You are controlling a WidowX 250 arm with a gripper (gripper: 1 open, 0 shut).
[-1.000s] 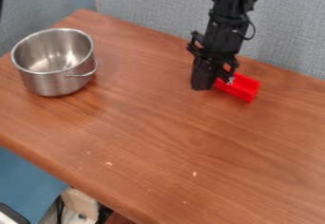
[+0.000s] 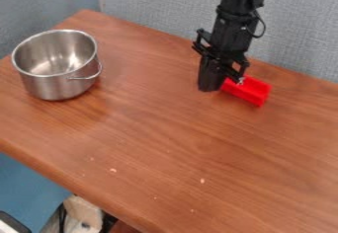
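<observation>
My black gripper [image 2: 211,79] hangs from the arm at the upper middle of the camera view, its tip low over the wooden table [image 2: 158,158] and shut. A red block [image 2: 250,92] lies on the table just right of the gripper, partly behind it. Whether the fingers touch the block cannot be told.
A steel pot [image 2: 55,64] with a wire handle stands at the left of the table. Grey padded walls border the back and left. The middle and front of the table are clear apart from small specks.
My gripper has shifted very slightly over the last second, around the left end of the red block. The pot and block look unmoved.
</observation>
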